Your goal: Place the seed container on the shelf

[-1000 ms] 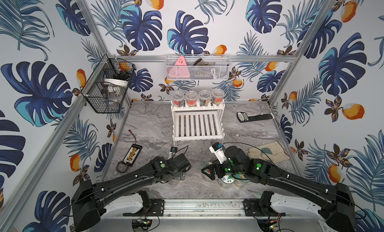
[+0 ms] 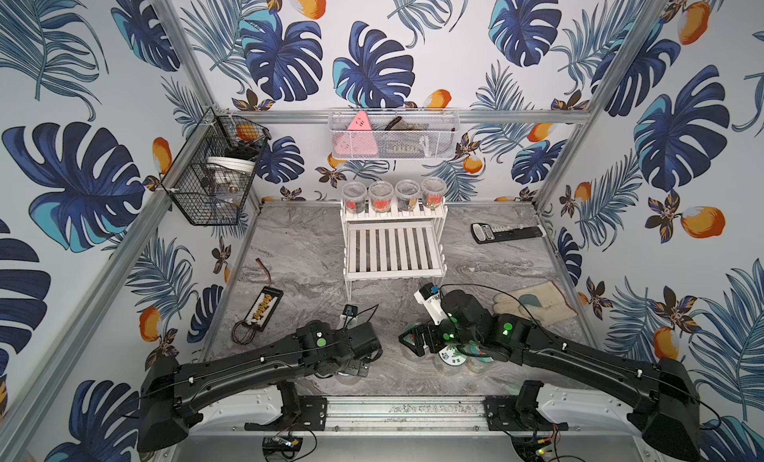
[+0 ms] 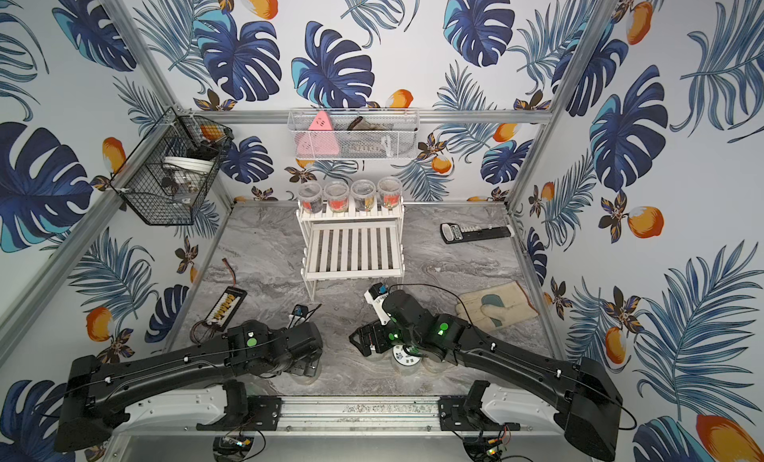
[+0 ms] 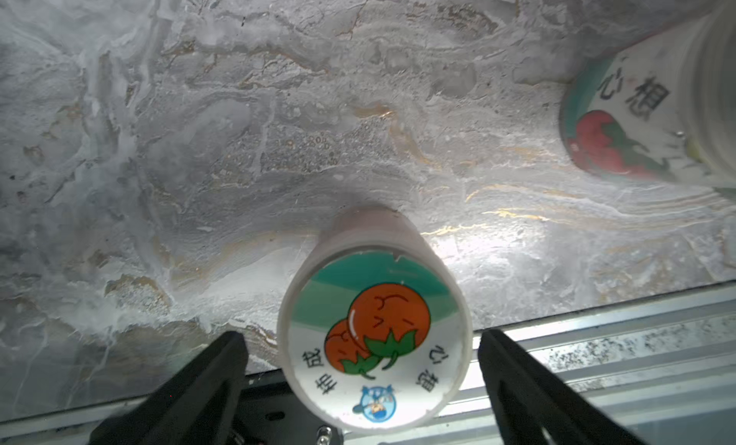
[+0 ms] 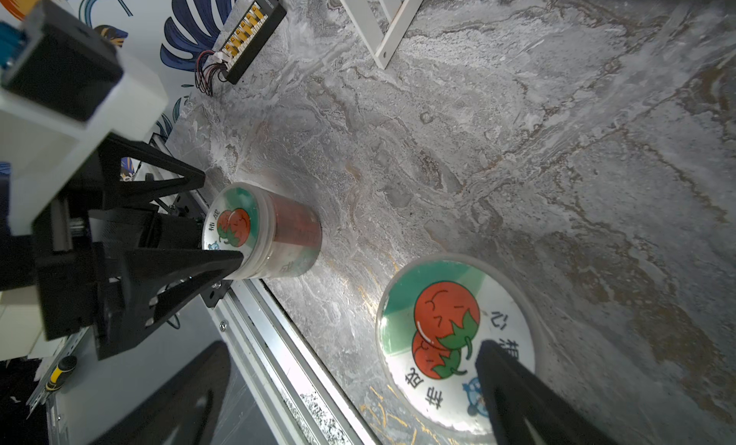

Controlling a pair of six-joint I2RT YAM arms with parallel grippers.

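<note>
In the left wrist view, a clear seed container with a tomato-print lid [image 4: 375, 322] stands upright between the fingers of my open left gripper. The right wrist view shows these same fingers on both sides of that container's lid [image 5: 230, 222]. My right gripper is open over another tomato-lidded container [image 5: 452, 330]; one finger overlaps its lid from this angle, the other is apart from it. A third container [image 2: 451, 356] sits by the right arm. The white two-tier shelf [image 2: 394, 249] has an empty slatted lower tier and several containers [image 2: 381, 195] along its upper tier.
A black terminal strip with wires [image 2: 262, 307] lies at the left, a remote-like device [image 2: 505, 232] at the back right. A glove [image 2: 537, 303] rests behind the right arm. Wire baskets [image 2: 394, 135] hang on the frame. The counter directly before the shelf is bare.
My left gripper has come slightly down and toward the front edge. The right arm has shifted only slightly.
</note>
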